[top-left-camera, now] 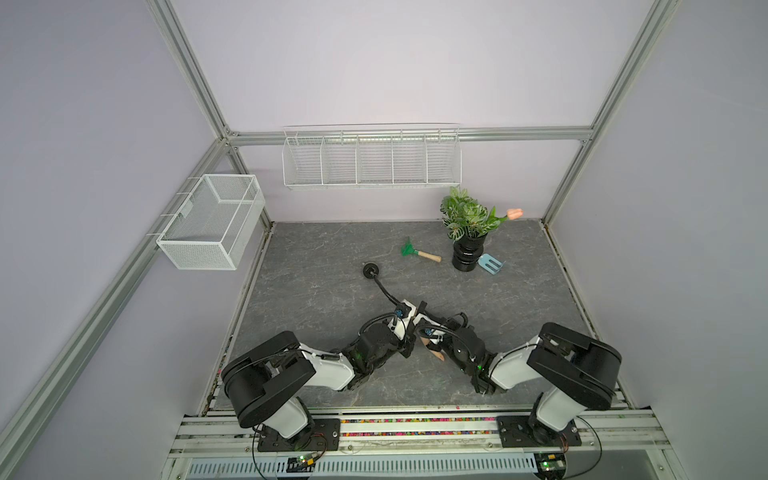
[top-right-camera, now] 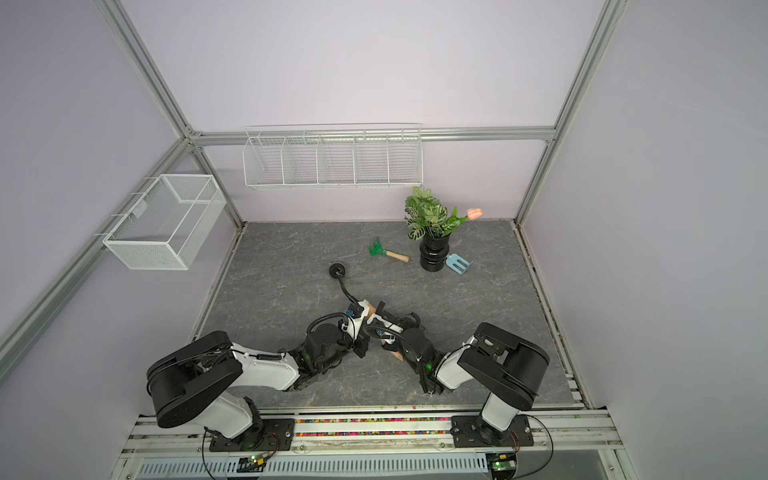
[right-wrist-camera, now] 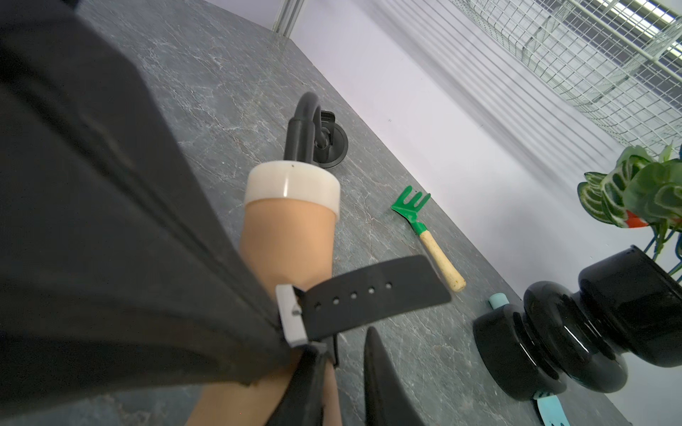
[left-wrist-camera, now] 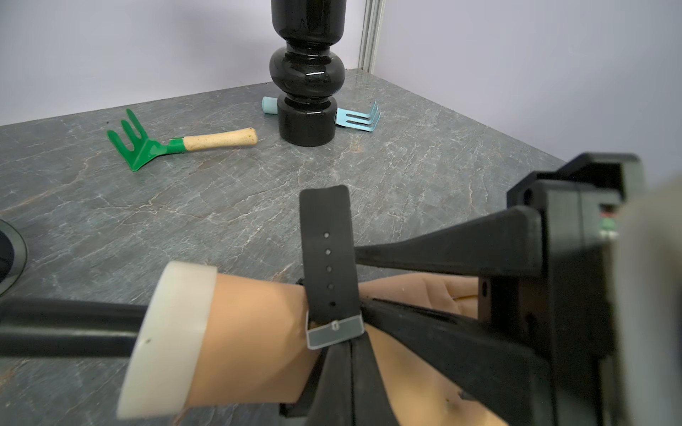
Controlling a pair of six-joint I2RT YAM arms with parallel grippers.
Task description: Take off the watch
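Note:
A tan model hand (left-wrist-camera: 248, 340) with a white cuff wears a black watch strap (left-wrist-camera: 328, 255). The strap's holed end stands up past its metal buckle (left-wrist-camera: 335, 332). My left gripper is shut, its tips right at the buckle; whether any strap is pinched there is hidden. In the right wrist view, my right gripper is part open with a gap between its fingers, just below the raised strap end (right-wrist-camera: 376, 294). From the left wrist view, its upper fingertip (left-wrist-camera: 369, 254) reaches the strap's edge. The watch face is out of sight.
The hand's black arm ends in a round base (top-left-camera: 370, 270). Behind lie a green rake (top-left-camera: 420, 251) and a blue fork (top-left-camera: 490, 264) beside a black vase (top-left-camera: 465, 254) of plants. Wire baskets hang on the back and left walls. Table on both sides is clear.

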